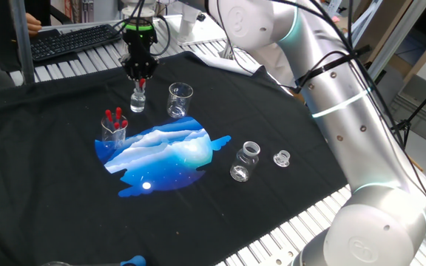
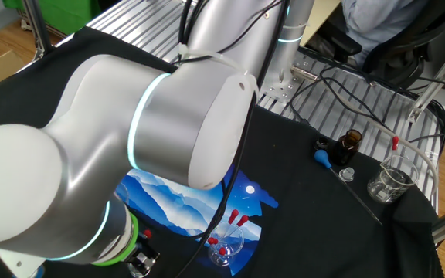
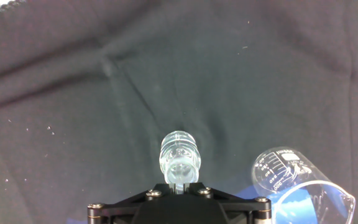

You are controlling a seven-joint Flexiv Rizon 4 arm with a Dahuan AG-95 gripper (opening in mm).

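My gripper [image 1: 140,78] is at the far left of the cloth, just above a small clear glass bottle [image 1: 137,101]. A red tip [image 1: 143,83], like those of the droppers in the beaker, shows at its fingertips. The fingers look shut on it; the dropper's lower part cannot be made out. In the wrist view the upright bottle [image 3: 180,155] lies straight beyond the fingertips, and the red tip is hidden there. Several red-topped droppers [image 1: 115,117] stand in a small beaker [image 1: 114,133] nearby.
An empty beaker [image 1: 180,100] stands right of the bottle. A wide-mouth jar [image 1: 245,162] and a glass stopper [image 1: 282,158] lie nearer the base. Exterior view 2 also has a brown bottle [image 2: 348,145], a blue-bulbed dropper [image 2: 323,159] and another beaker [image 2: 392,179].
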